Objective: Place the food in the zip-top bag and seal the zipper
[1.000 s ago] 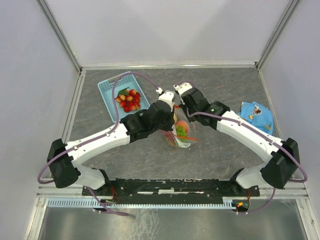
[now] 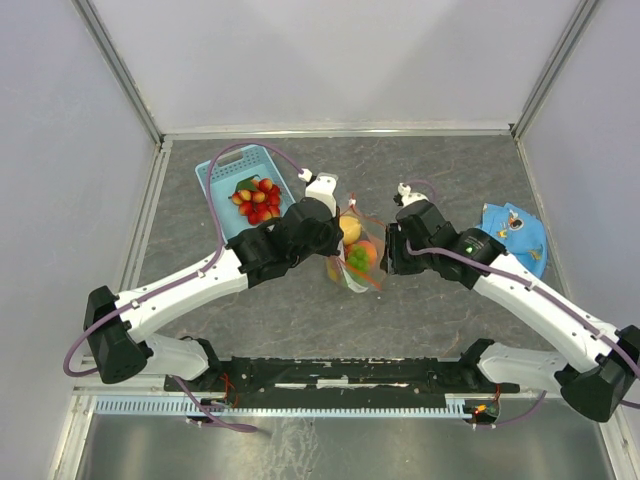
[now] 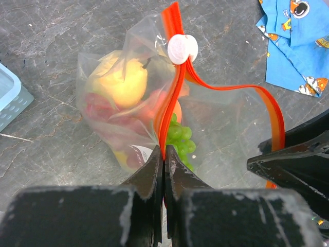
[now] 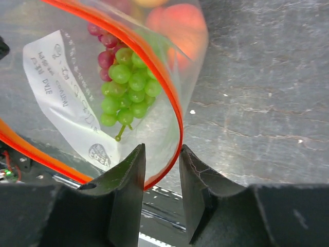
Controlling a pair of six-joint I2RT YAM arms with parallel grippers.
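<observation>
The clear zip top bag (image 2: 347,274) stands mid-table, its orange-edged mouth gaping. Inside it are green grapes (image 4: 126,87), a yellow fruit (image 3: 121,82) and a peach-coloured fruit (image 4: 180,31). My left gripper is shut on one side of the bag's orange zipper edge (image 3: 165,116). The white zipper slider (image 3: 182,49) sits on the orange track beyond those fingertips. On the opposite side, my right gripper is open, with the other stretch of orange edge (image 4: 177,116) passing between its fingers.
A light-blue basket (image 2: 215,193) with several red and orange fruits (image 2: 260,198) stands at the back left. A blue patterned cloth (image 2: 515,238) lies at the far right. Bare grey table surrounds the bag.
My right gripper has moved right and toward the front, from the bag's far side to the right edge of its mouth. The left gripper has shifted slightly left, holding the bag.
</observation>
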